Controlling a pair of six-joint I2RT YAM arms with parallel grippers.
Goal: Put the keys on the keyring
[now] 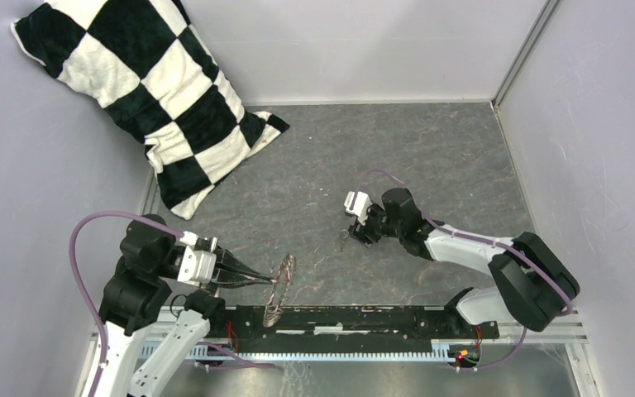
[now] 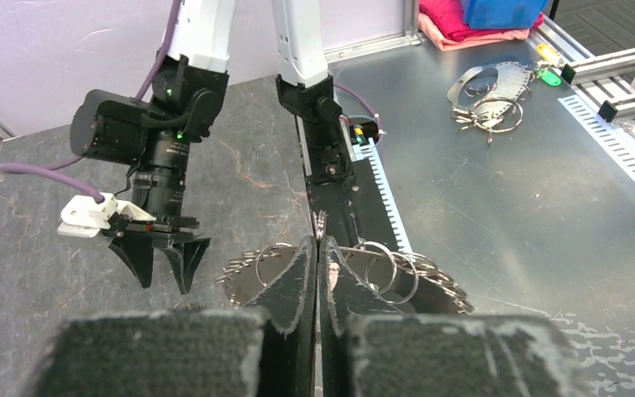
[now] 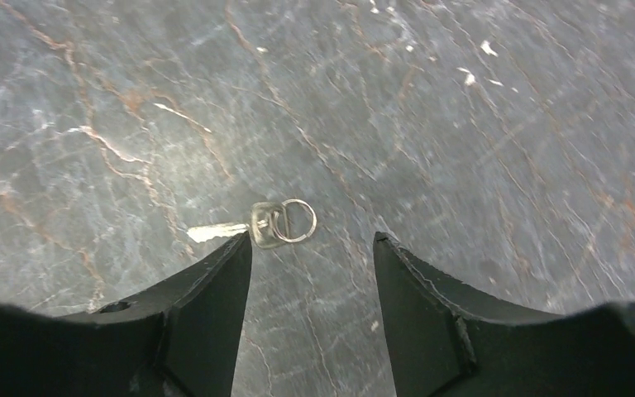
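One key (image 3: pixel 218 232) with a small ring (image 3: pixel 312 220) through its head lies flat on the grey marbled table, and appears tiny in the top view (image 1: pixel 344 238). My right gripper is part open above the table with nothing between its fingers; the key lies by its left finger. In the top view that gripper (image 1: pixel 364 237) is just right of the key. At the lower left, my left gripper (image 1: pixel 272 281) is shut on the large keyring (image 1: pixel 279 289), a metal loop crowded with small rings. In the left wrist view the keyring (image 2: pixel 444 285) spreads on both sides of the fingertips.
A second bunch of rings (image 2: pixel 496 112) with a green tag lies on the metal surface beyond the black rail (image 1: pixel 339 331). A checkered cloth (image 1: pixel 165 91) fills the back left. The back right of the table is clear.
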